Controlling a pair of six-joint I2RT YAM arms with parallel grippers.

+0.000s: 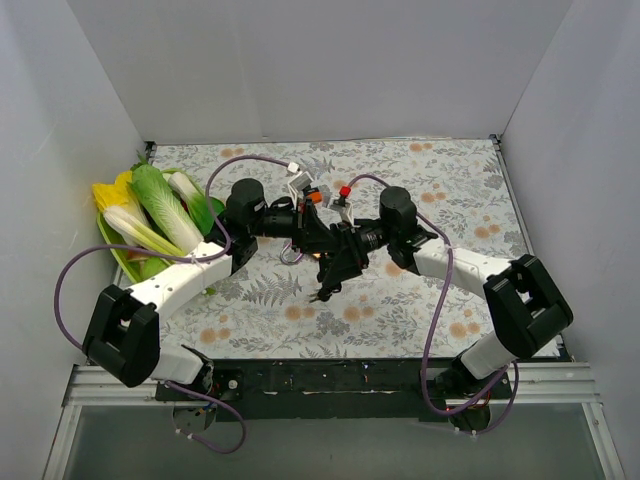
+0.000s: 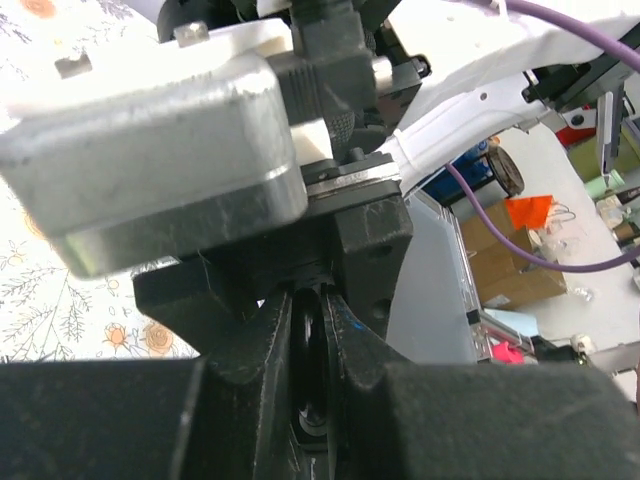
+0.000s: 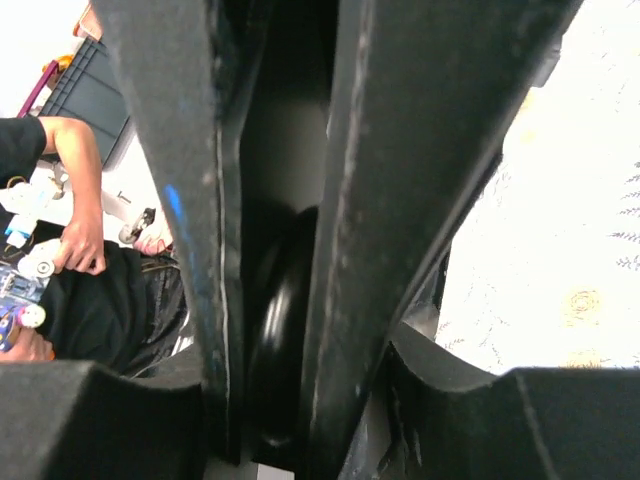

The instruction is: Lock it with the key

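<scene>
In the left wrist view, my left gripper is shut on a glossy black piece [image 2: 310, 360]; whether it is key or lock I cannot tell. My right gripper appears there with its fingers apart, straddling the left fingertips. From the right wrist, the left fingers [image 3: 370, 170] loom close, the same black piece [image 3: 278, 330] pinched between them. The top view shows the two grippers overlapping at mid-table, hiding most of what lies beneath. A purple-and-metal loop [image 1: 290, 254] peeks out at their left.
A green basket [image 1: 108, 235] of vegetables stands at the left, close to my left arm. An orange-topped item [image 1: 314, 196] lies partly covered behind the grippers. The patterned cloth [image 1: 450, 190] is bare at back right and in front.
</scene>
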